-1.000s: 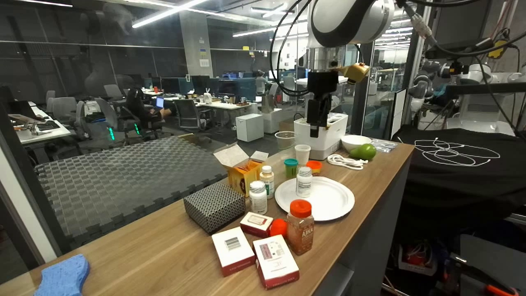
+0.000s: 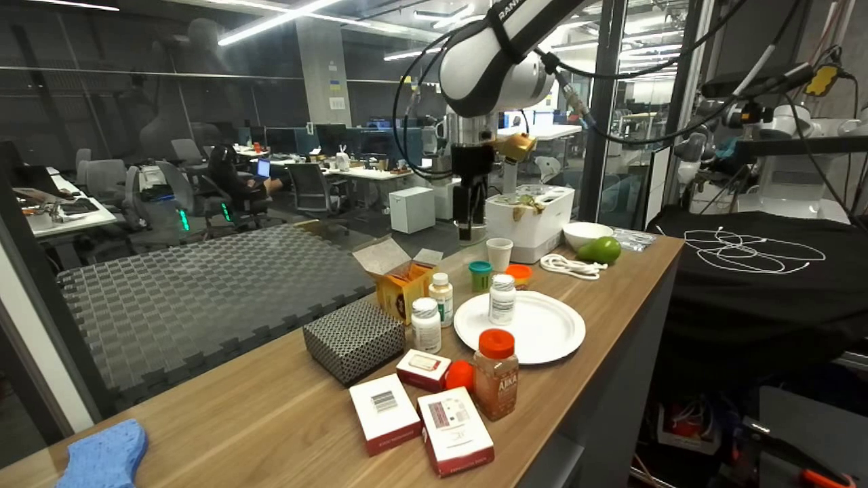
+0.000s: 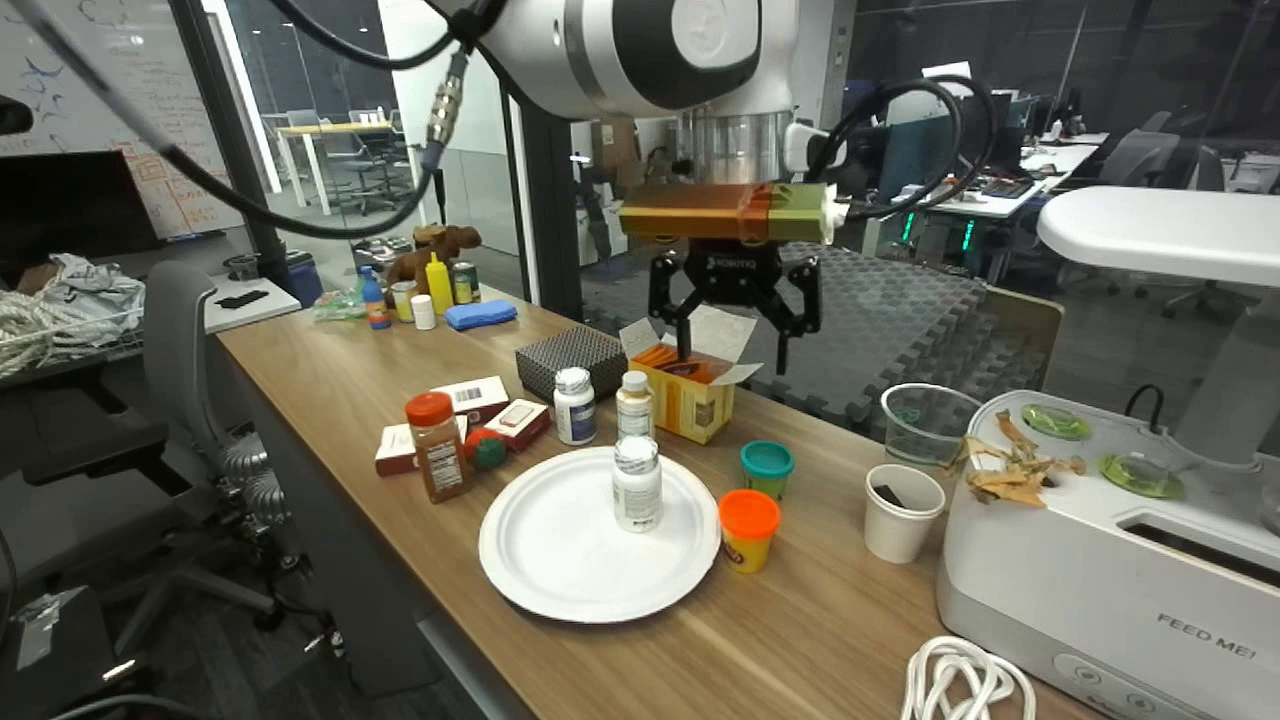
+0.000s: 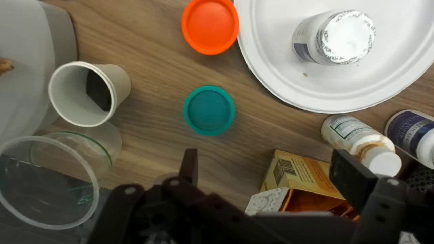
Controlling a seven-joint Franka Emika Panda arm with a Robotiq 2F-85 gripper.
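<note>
My gripper point(image 3: 733, 350) hangs open above the far side of the counter, its fingers apart with nothing between them. In the wrist view, the yellow box with raised flaps point(image 4: 303, 173) lies below, beside the right finger point(image 4: 352, 177). A teal-lidded tub point(image 4: 209, 110) and an orange-lidded tub point(image 4: 210, 26) stand on bare wood ahead of the fingers. One white bottle point(image 3: 637, 486) stands upright on the white plate point(image 3: 540, 576). Two more bottles, one clear with a white cap point(image 3: 635, 408) and one white and blue point(image 3: 575, 408), stand between plate and boxes.
A paper cup point(image 3: 902, 514), a clear plastic cup point(image 4: 48, 183) and the white planter point(image 3: 1080, 588) crowd one end. A patterned dark box point(image 2: 354, 340), red-and-white boxes point(image 2: 456, 430) and a spice jar point(image 2: 496, 378) occupy the middle. Beside the blue sponge point(image 2: 104, 455), wood is clear.
In exterior view 1 my arm and gripper have shifted left and slightly lower, from in front of the planter to its left. The counter objects have stayed put.
</note>
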